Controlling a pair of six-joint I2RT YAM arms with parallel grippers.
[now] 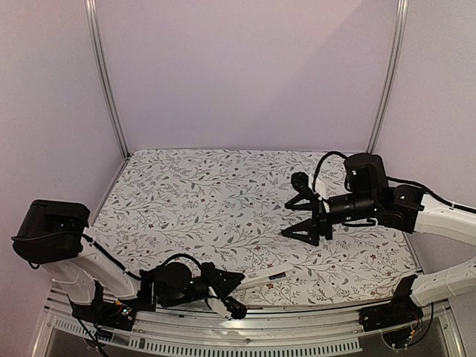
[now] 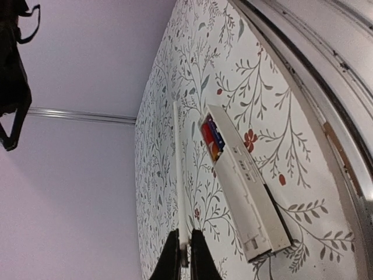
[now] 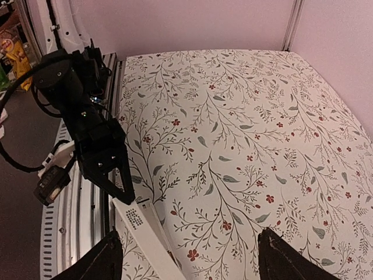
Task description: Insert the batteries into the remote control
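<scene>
The white remote control [image 2: 246, 198] lies on the patterned table at the front middle, its battery compartment open with red and blue batteries [image 2: 212, 138] inside, as the left wrist view shows. A thin white strip, apparently the cover [image 2: 179, 163], is held above the table beside it in my left gripper's tips. My left gripper [image 1: 236, 281] is low at the remote's left end, shut, its tips holding the cover's near end in the left wrist view. My right gripper [image 1: 294, 219] hangs open above and to the right of the remote, empty.
The patterned table [image 1: 208, 193] is clear behind the remote and at both sides. A metal rail [image 1: 208, 346] runs along the front edge, and pale walls enclose the back and sides.
</scene>
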